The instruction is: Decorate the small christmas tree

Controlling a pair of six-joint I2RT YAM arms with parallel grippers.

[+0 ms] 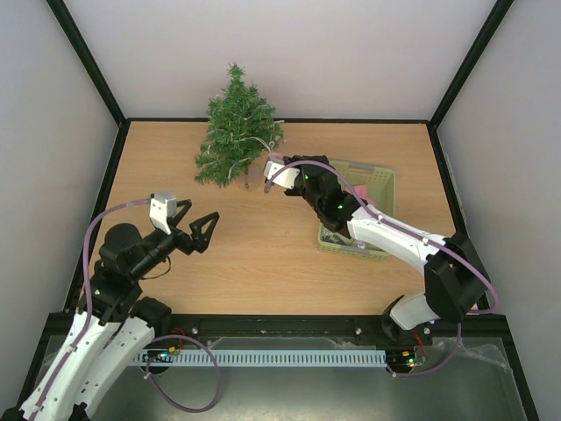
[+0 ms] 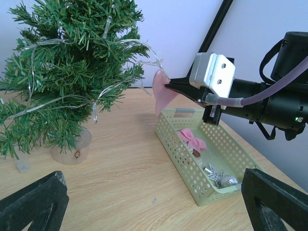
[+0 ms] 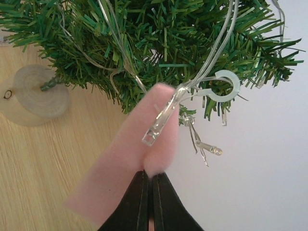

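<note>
The small green tree (image 1: 237, 123) stands at the back centre, hung with a clear light string with bulbs (image 3: 159, 120). My right gripper is at the tree's right side, shut on a pink felt piece (image 3: 120, 168) that lies against a string bulb and a pale hook (image 3: 226, 96); whether it hangs on them I cannot tell. My left gripper (image 1: 207, 230) stands open at the front left, apart from the tree, nothing between its fingers.
A light green perforated basket (image 2: 181, 168) at the right holds a pink bow (image 2: 195, 142), silver ornaments and other items. The front middle of the table is clear.
</note>
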